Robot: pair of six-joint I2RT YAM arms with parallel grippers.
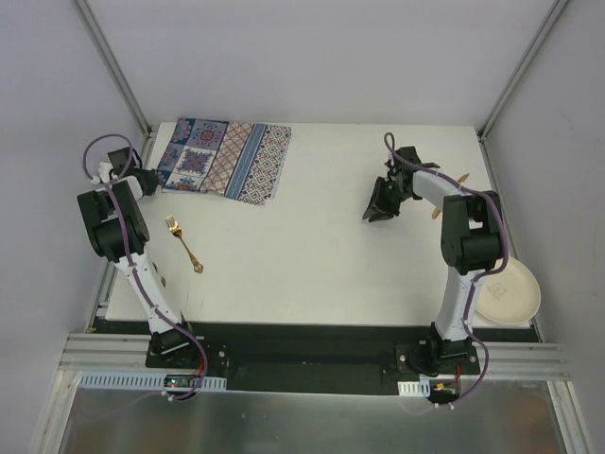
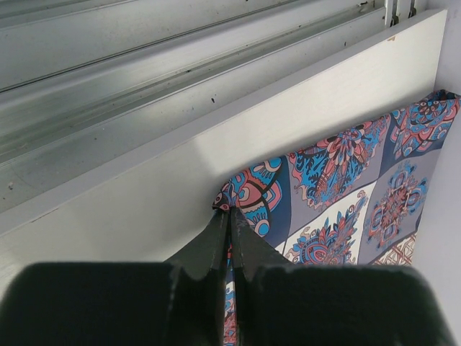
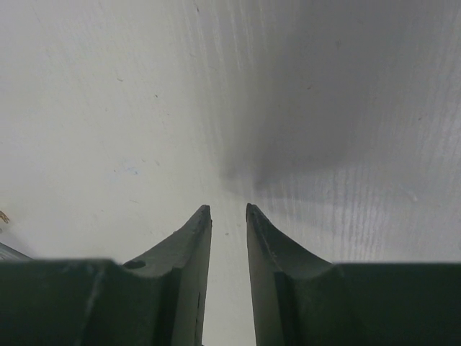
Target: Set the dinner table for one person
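Observation:
A patterned cloth (image 1: 222, 156) lies flat at the back left of the white table (image 1: 312, 246). My left gripper is shut on a corner of the cloth (image 2: 324, 223) at the table's edge. My right gripper (image 1: 375, 210) hangs over bare table right of centre, its fingertips a little apart with nothing between them in the right wrist view. A gold fork (image 1: 189, 248) lies below the cloth. A cream plate (image 1: 510, 293) is at the front right. A long gold utensil (image 1: 437, 211) is partly hidden behind the right arm.
The table's middle and front are otherwise clear. Walls and metal rails (image 2: 86, 86) border the table closely at left and right. Something small by the left arm, below the fork, is mostly hidden.

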